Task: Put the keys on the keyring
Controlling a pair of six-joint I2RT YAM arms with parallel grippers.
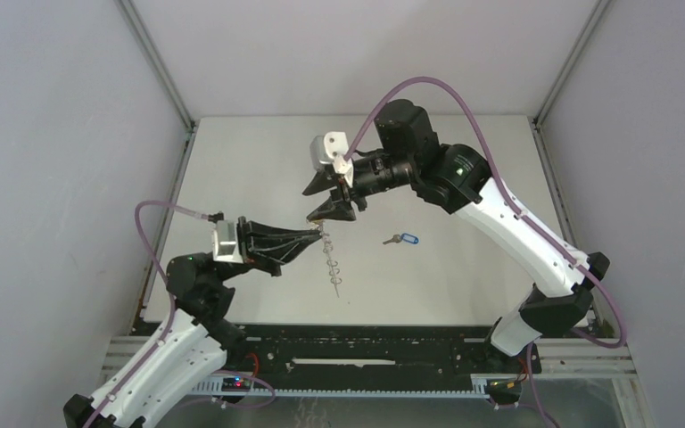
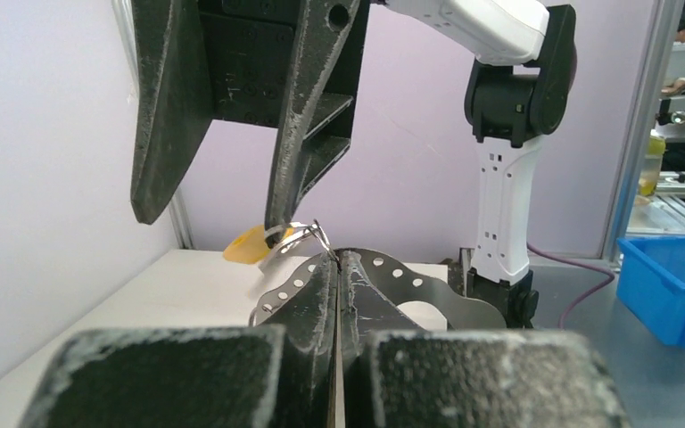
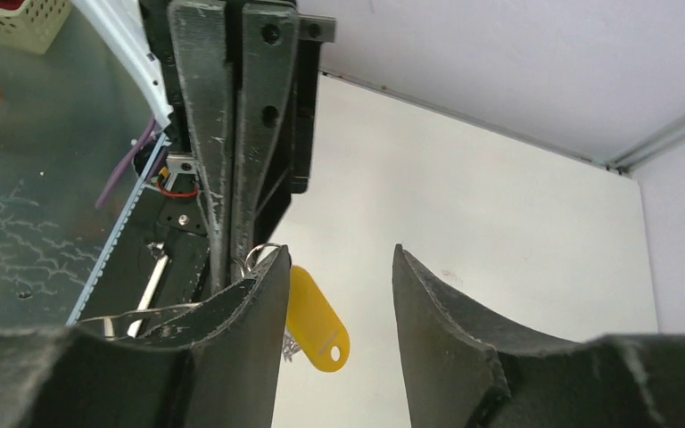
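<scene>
My left gripper is shut at the edge of a thin metal keyring plate (image 2: 394,275), which is lined with holes. The plate hangs away from its tips in the top view, with several small rings (image 1: 333,265) along it. A wire ring rises at those tips, and a yellow tag (image 2: 248,245) is beside it. My right gripper stands open over this spot. One of its fingers (image 3: 251,343) is close against the ring and the yellow tag; whether they touch, I cannot tell. A key (image 1: 393,239) with a blue tag (image 1: 409,238) lies on the table.
The white table (image 1: 473,276) is largely bare around the blue-tagged key. Its front borders a dark rail (image 1: 357,348). Purple hoses loop above both arms. Off the table, a blue bin (image 2: 673,285) shows at the right of the left wrist view.
</scene>
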